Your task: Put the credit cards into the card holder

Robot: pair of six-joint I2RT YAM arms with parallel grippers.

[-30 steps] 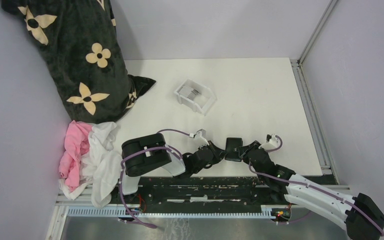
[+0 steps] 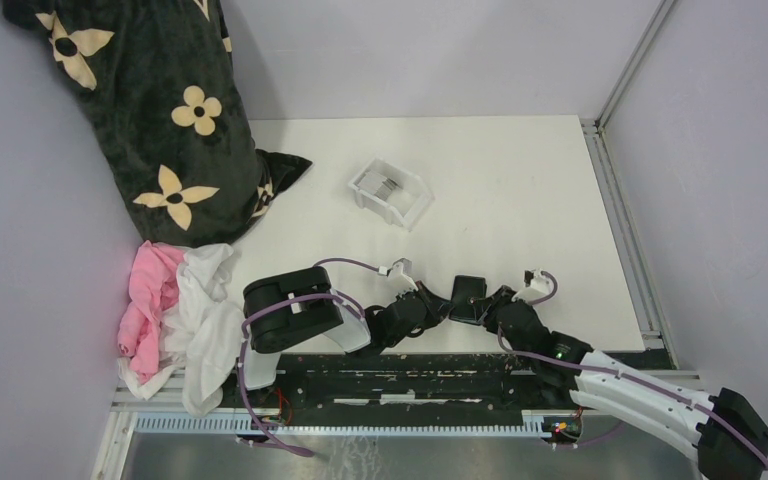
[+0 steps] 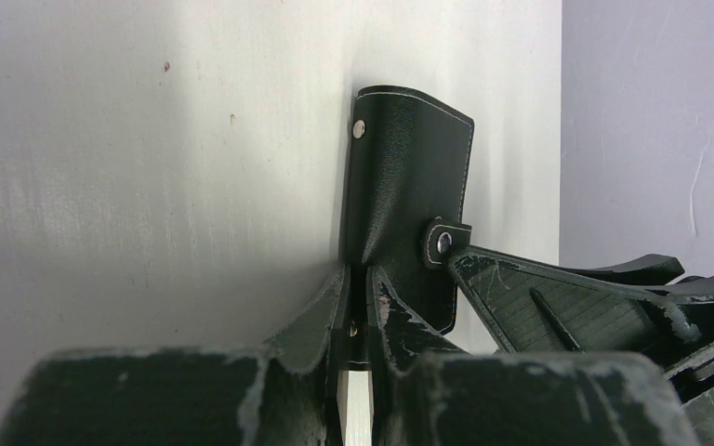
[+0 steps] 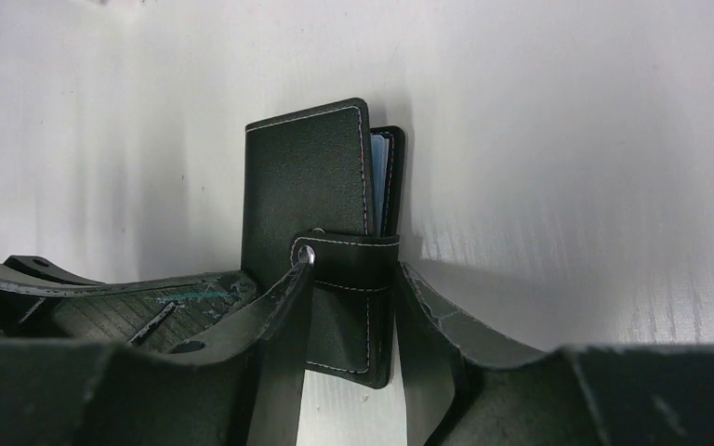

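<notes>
The black card holder [image 2: 470, 287] lies folded near the table's front edge, between my two grippers. White stitching runs along its edge, and its strap [image 4: 353, 246] with a metal snap crosses the cover. A pale bluish sleeve or card edge [image 4: 379, 177] shows at the opening side in the right wrist view. My left gripper is shut on the holder's folded side. On the opposite side, my right gripper stands part open, one fingertip by the snap and the other just past the holder's outer edge. Whether the snap is fastened cannot be told.
A white bin [image 2: 395, 200] with a grey ribbed piece inside stands farther back. At the left lie a pink cloth [image 2: 148, 310], a white cloth [image 2: 205, 330] and a dark flowered cushion [image 2: 175, 130]. The table's right and rear areas are otherwise clear.
My right gripper has shifted slightly left, farther over the card holder. The left arm and the holder look much the same.
</notes>
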